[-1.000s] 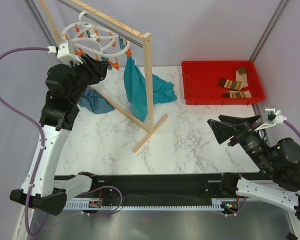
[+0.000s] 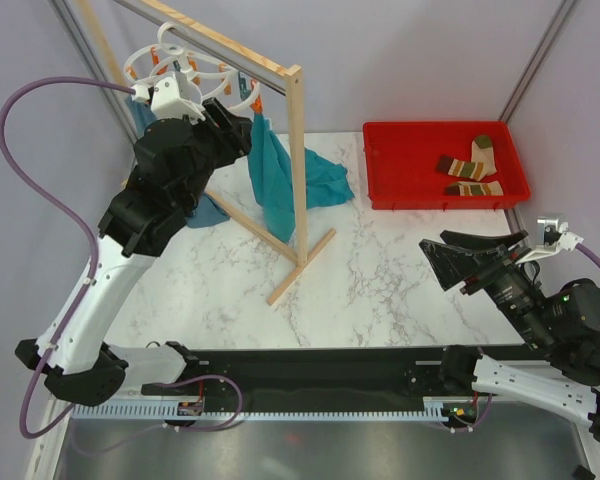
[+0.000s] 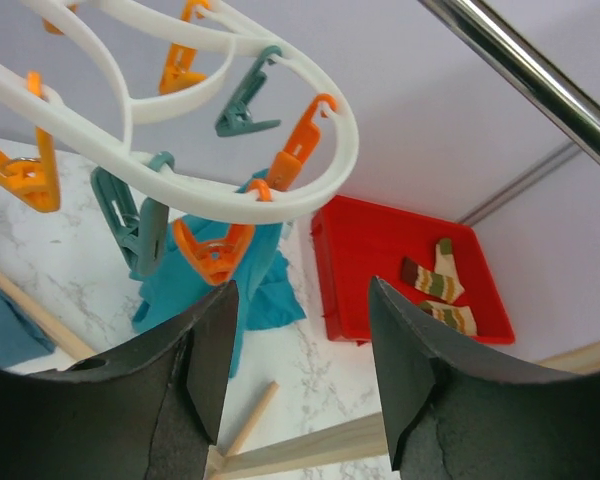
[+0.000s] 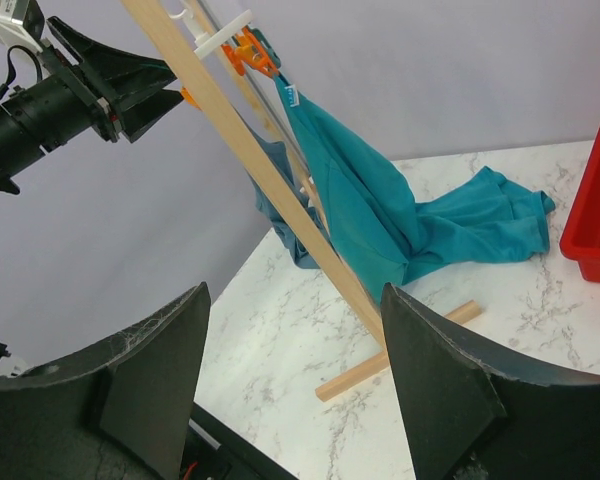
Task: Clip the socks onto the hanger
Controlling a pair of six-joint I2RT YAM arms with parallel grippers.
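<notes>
A white round hanger (image 3: 210, 195) with orange and grey-green clips hangs from the wooden frame. My left gripper stands open at its near right side, with no object between the fingers; the orange clip (image 3: 217, 252) hangs just left of one fingertip. Several striped socks (image 2: 468, 172) lie in the red bin (image 2: 375, 165). High over the right front of the table, my right gripper (image 2: 444, 258) is partly open and empty, short of the bin; the right wrist view (image 4: 295, 295) shows clear space between its fingers.
A wooden post (image 2: 297, 180) with a floor-level foot (image 2: 302, 268) stands between the two arms. Teal cloth (image 2: 272, 180) drapes behind it, and a darker blue cloth (image 2: 208, 212) lies to its left. The marble table is bare at front centre.
My left gripper has moved right along the near side of the hanger, and its arm leans further right. The right gripper has shifted very slightly to the right.
</notes>
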